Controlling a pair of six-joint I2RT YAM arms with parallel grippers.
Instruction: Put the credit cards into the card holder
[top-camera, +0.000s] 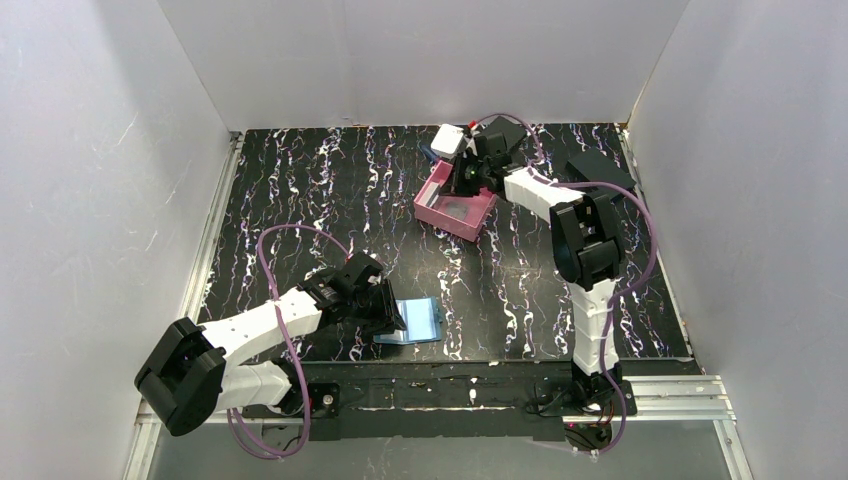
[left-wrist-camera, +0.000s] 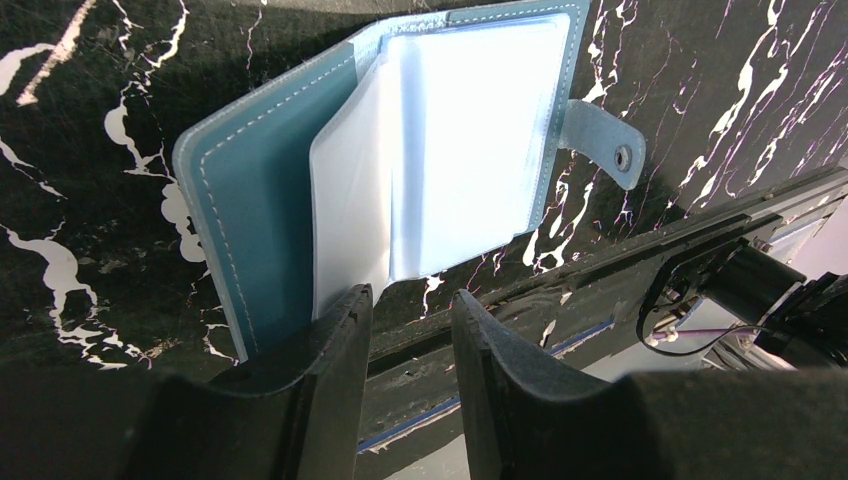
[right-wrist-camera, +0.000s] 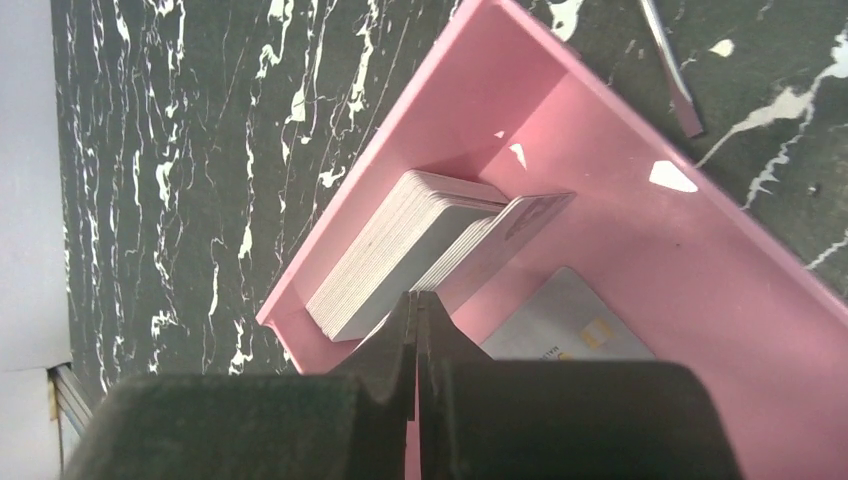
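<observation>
The blue card holder (left-wrist-camera: 265, 215) lies spread on the table, its clear pages (left-wrist-camera: 470, 140) partly lifted. My left gripper stands open at its lower edge, the left fingertip beside the raised page. In the right wrist view, a stack of cards (right-wrist-camera: 395, 250) leans on edge against one wall of the pink box (right-wrist-camera: 640, 260). Several more cards (right-wrist-camera: 510, 235) tilt against that stack, and a single grey card (right-wrist-camera: 570, 315) lies flat on the box floor. My right gripper is shut with nothing between its fingers, its tips over the leaning cards' lower end.
Behind the box stand a small white box (top-camera: 447, 141) and a dark flat object (top-camera: 505, 132), partly hidden by the right arm. Another dark object (top-camera: 600, 170) rests at the back right. Between box and holder the table (top-camera: 420, 262) is clear.
</observation>
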